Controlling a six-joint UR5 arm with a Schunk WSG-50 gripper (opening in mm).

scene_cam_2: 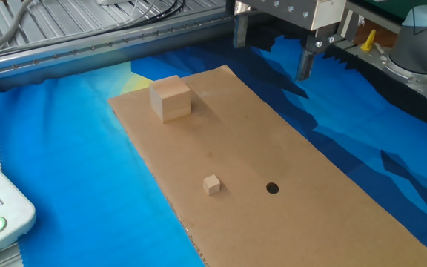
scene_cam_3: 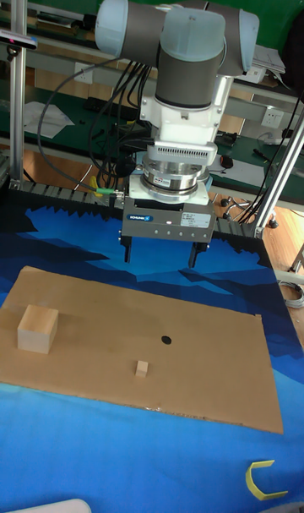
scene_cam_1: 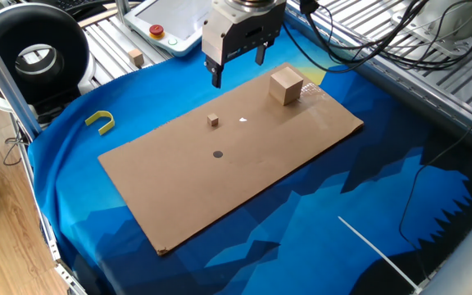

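Observation:
A cardboard sheet (scene_cam_1: pixel 170 180) lies on the blue cloth. Toward one end of it stands a large wooden cube (scene_cam_1: pixel 285 86), also seen as the big cube (scene_cam_2: pixel 170 99) in exterior view 2. Nearer the middle sits a small wooden cube (scene_cam_1: pixel 212 120), with a flat black disc (scene_cam_1: pixel 218 154) a short way off. My gripper (scene_cam_1: pixel 238 70) hangs well above the cardboard, its two fingers wide apart and nothing between them. In exterior view 3 the open gripper (scene_cam_3: pixel 160 253) points straight down, touching neither the small cube (scene_cam_3: pixel 141 368) nor the large one (scene_cam_3: pixel 38 329).
A yellow curved piece (scene_cam_1: pixel 101 122) lies on the cloth beside the cardboard. Another wooden block (scene_cam_1: pixel 136 57) rests on the metal slats, close to a teach pendant with a red stop button (scene_cam_1: pixel 156 32). Much of the cardboard is bare.

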